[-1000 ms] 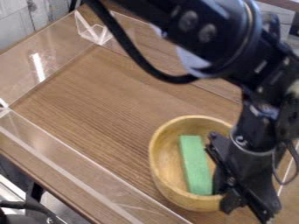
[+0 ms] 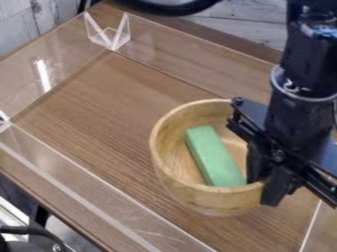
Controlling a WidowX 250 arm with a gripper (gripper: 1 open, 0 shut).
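A wooden bowl (image 2: 176,172) hangs at the lower middle right of the camera view, with a green block (image 2: 211,153) lying inside it. My gripper (image 2: 263,182), black and bulky, fills the right side and is shut on the bowl's right rim. The fingertips are partly hidden behind its own body, and so is the bowl's right part.
The wooden tray floor (image 2: 99,123) is clear to the left and behind. Clear plastic walls line the left and front edges, with a transparent bracket (image 2: 108,31) at the back left. Cables hang at the lower left.
My gripper has moved up toward the back and left with the bowl in it, more sharply from a second ago. The green block has moved along inside the bowl.
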